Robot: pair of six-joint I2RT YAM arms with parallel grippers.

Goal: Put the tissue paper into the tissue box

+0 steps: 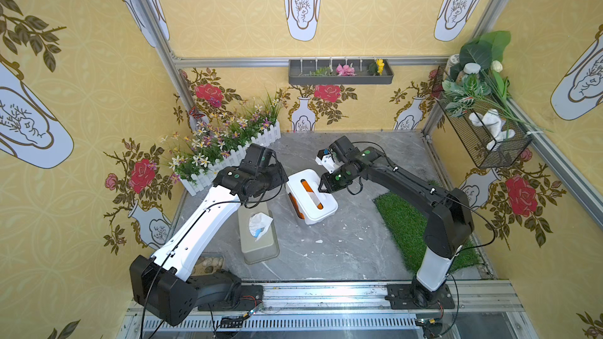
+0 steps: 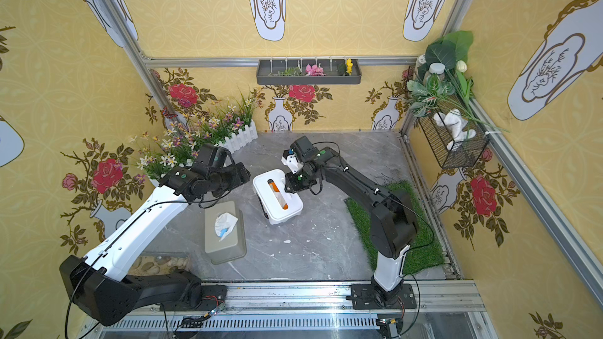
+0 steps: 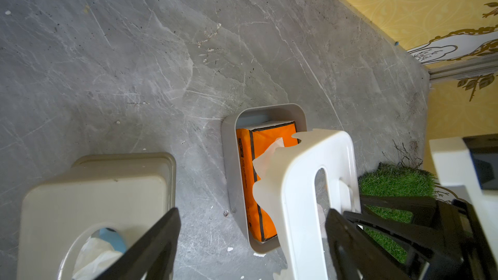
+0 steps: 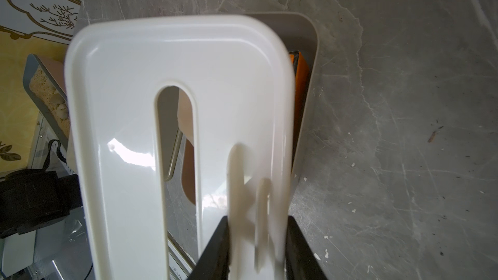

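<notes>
A white slotted lid (image 4: pixel 119 140) is held above the box, with my right gripper shut on one side of it. Below it stands the open tissue box (image 3: pixel 233 176), its grey wall visible in the left wrist view. Inside lies the orange tissue pack (image 3: pixel 254 207), a white tissue sticking up from it; the lid covers part of both. My left gripper is open, and from above its fingers (image 1: pixel 276 175) show left of the lid (image 1: pixel 300 193), apart from it. In the left wrist view the lid's scalloped edge is seen tilted over the pack.
A beige tissue box (image 1: pixel 258 252) with a tissue poking out stands left of the open one, under the left arm. A white-fenced flower planter (image 1: pixel 232 162) lies behind. Green turf (image 1: pixel 402 226) is at the right. The back middle of the grey table is clear.
</notes>
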